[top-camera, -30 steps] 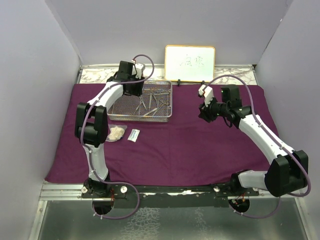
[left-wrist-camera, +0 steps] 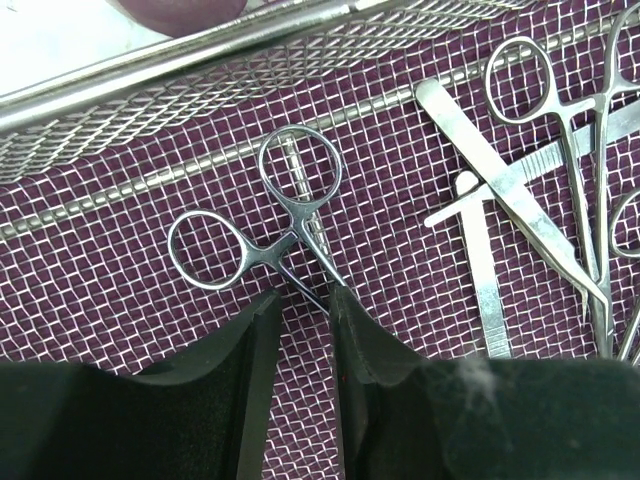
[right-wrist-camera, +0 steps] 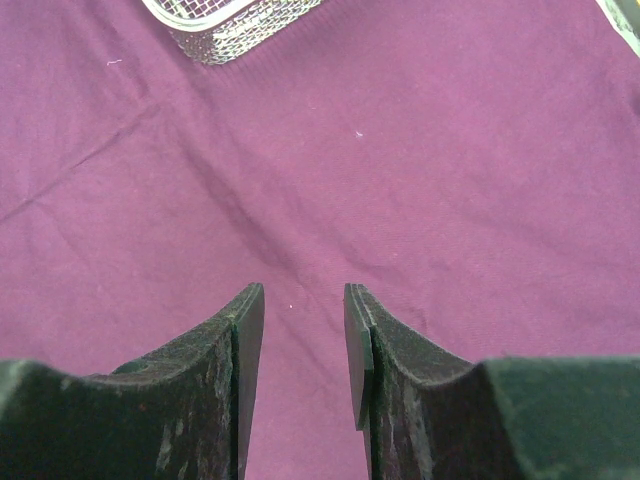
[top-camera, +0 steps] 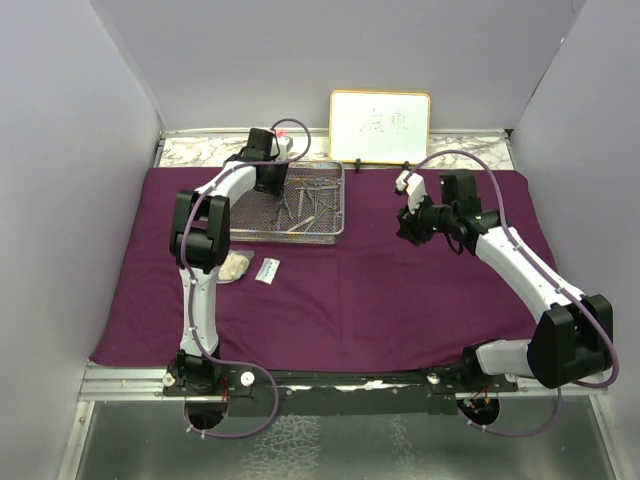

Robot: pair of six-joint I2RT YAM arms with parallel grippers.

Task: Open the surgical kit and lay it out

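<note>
A wire mesh tray (top-camera: 332, 230) of steel instruments sits at the back left of the purple cloth. My left gripper (top-camera: 272, 185) is low over it; in the left wrist view its part-open fingertips are at the shanks of a pair of scissor-like forceps (left-wrist-camera: 290, 240). Whether they grip it I cannot tell. Tweezers (left-wrist-camera: 480, 170) and more ringed instruments (left-wrist-camera: 560, 120) lie to the right. My right gripper (top-camera: 413, 225) hangs part open over bare cloth, nothing between its fingers.
A bag of pale material (top-camera: 232, 266) and a small white packet (top-camera: 266, 270) lie before the tray. A whiteboard (top-camera: 379, 125) stands at the back. The right half and front of the cloth are clear.
My left arm has swung slightly right over the tray, its gripper shifting a little rightward. The right arm looks almost unmoved.
</note>
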